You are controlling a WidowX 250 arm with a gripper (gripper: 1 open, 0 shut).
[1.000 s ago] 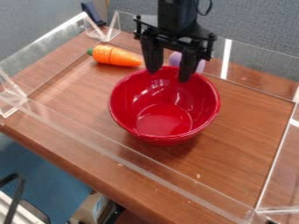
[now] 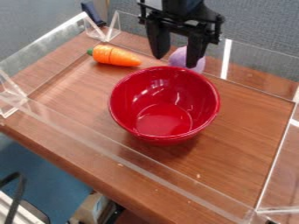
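A red bowl (image 2: pixel 163 114) sits in the middle of the wooden table. Above its back part hangs my black gripper (image 2: pixel 180 45), fingers pointing down and apart, with nothing visible between them. Partly behind the gripper, a pale purple round object (image 2: pixel 187 61) lies just past the bowl's back rim. An orange toy carrot (image 2: pixel 114 56) with a green tip lies at the back left of the bowl.
Clear acrylic walls (image 2: pixel 117 166) enclose the table top (image 2: pixel 233 166) along its edges. The table is bare to the left and right of the bowl. Below the near left edge are a blue floor and some boxes.
My gripper has risen and moved slightly back, away from over the bowl's interior. The bowl and carrot have not moved.
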